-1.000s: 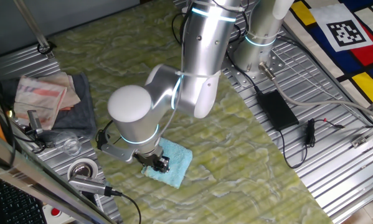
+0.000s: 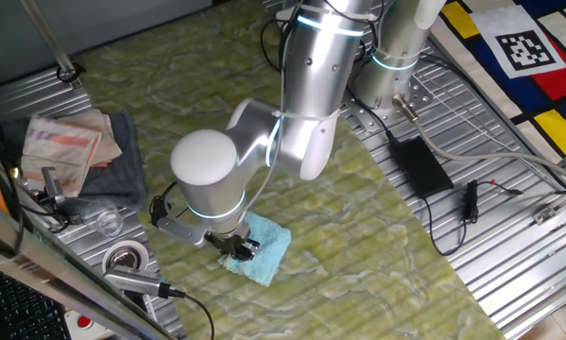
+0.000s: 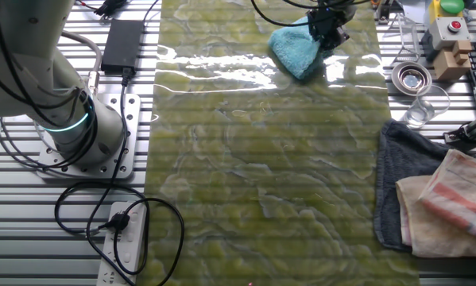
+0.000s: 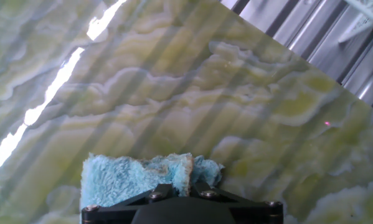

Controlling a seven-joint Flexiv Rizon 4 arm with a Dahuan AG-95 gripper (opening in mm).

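A light blue fluffy cloth (image 2: 271, 255) lies on the green marbled table surface, under and beside my gripper (image 2: 248, 251). From the other side, exterior view 2 shows the same cloth (image 3: 294, 52) near the top, with the dark gripper (image 3: 333, 36) at its right edge. In the wrist view, a fold of the cloth (image 4: 127, 177) rises between the black fingertips, which are close together and pinch it. Part of the cloth bulges out past the left finger; the remainder is hidden beneath the gripper.
Folded towels (image 3: 452, 202) lie at the table's edge, near a clear glass (image 3: 425, 106) and a metal bowl (image 3: 412, 78). A black power adapter (image 2: 420, 167) sits on the slatted frame by the arm's base. Much of the marbled surface (image 3: 277, 167) is clear.
My gripper and wrist have shifted slightly to the right in exterior view 1. The cloth's near edge looks more bunched around the fingers; its far part has barely moved.
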